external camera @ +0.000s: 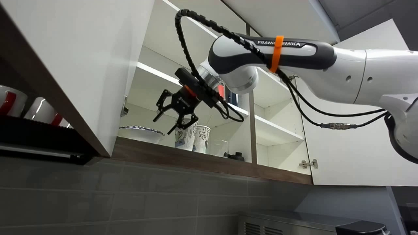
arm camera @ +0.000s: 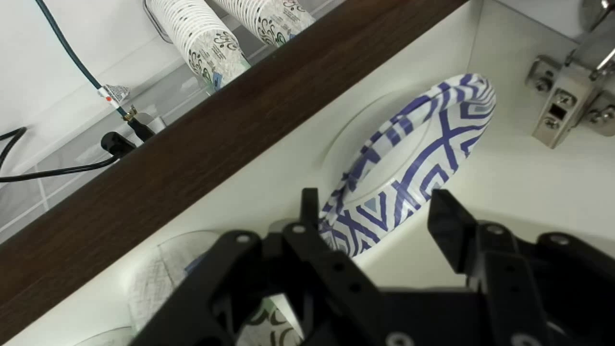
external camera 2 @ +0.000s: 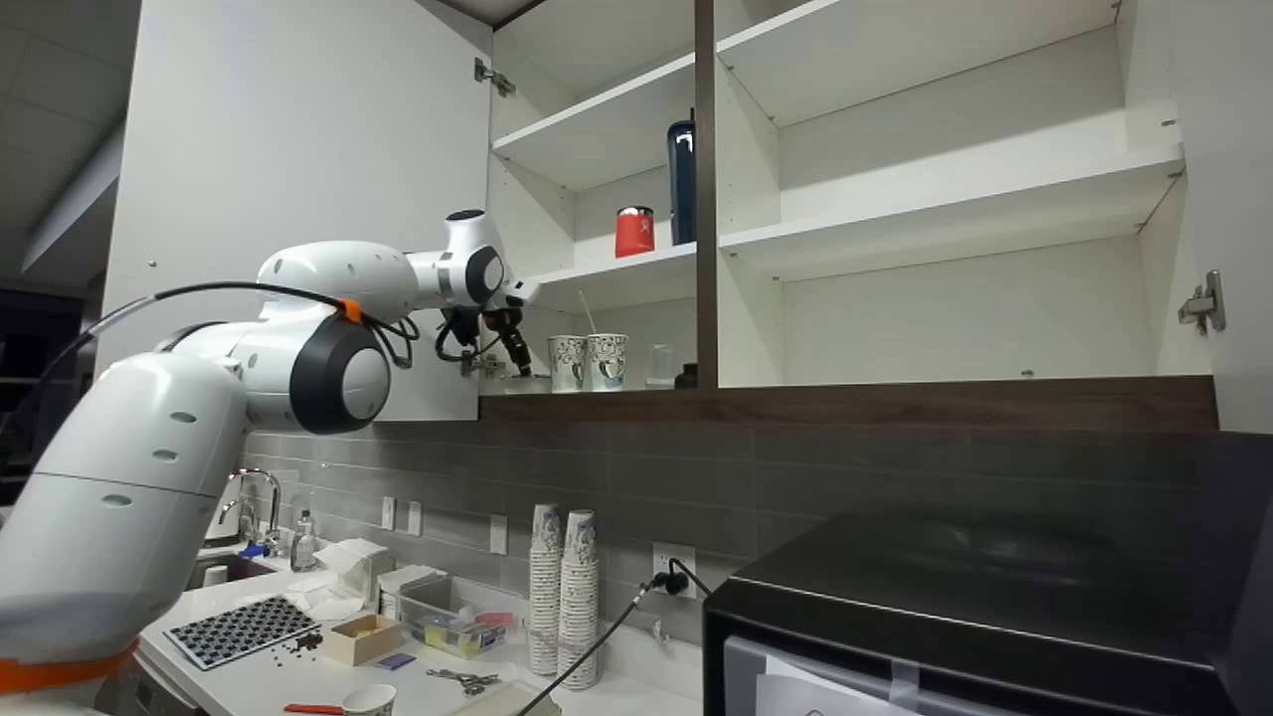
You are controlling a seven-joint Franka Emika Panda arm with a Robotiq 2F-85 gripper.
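My gripper (external camera: 164, 124) is open in front of the upper cabinet, its fingers spread with nothing between them. A white bowl (external camera: 141, 133) with a blue pattern rests on the lowest shelf, just below and beyond the fingertips. In the wrist view the bowl (arm camera: 421, 158) lies ahead of my gripper, its near rim by the left finger. Contact between finger and rim cannot be made out. Two patterned paper cups (external camera 2: 567, 362) stand on the same shelf beside the bowl; in exterior view 2 the bowl is mostly hidden.
A clear glass (external camera: 217, 148) stands right of the cups. The cabinet's wooden front edge (arm camera: 190, 155) and a metal hinge (arm camera: 562, 98) flank the bowl. A red tumbler (external camera 2: 635, 232) and dark bottle (external camera 2: 682, 179) occupy the shelf above. The right-hand shelves are empty.
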